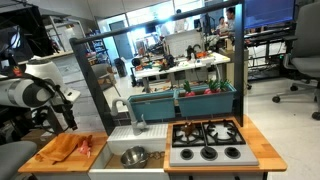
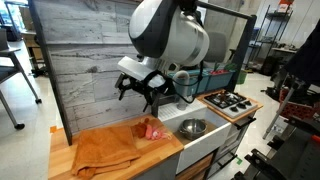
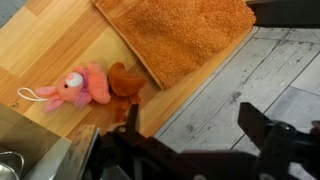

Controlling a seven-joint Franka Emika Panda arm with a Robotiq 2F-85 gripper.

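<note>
In the wrist view my gripper is open, with nothing between its fingers. It hangs above the wooden counter in exterior view 2. A pink plush toy (image 3: 80,86) with a white loop lies on the wood at the left of the wrist view. Right beside it is a small brown-orange object (image 3: 125,80), which I cannot identify. An orange towel (image 3: 185,35) is spread flat on the counter near both; exterior view 2 shows the towel (image 2: 105,148) to the left of the plush toy (image 2: 154,130).
A metal pot (image 2: 192,128) sits in the sink beside the counter. Further along are a stove (image 1: 210,143) and a blue-green bin (image 1: 205,102). Grey wood-look panels (image 2: 100,75) rise behind the counter, and a dark upright post (image 1: 92,85) stands close to the arm.
</note>
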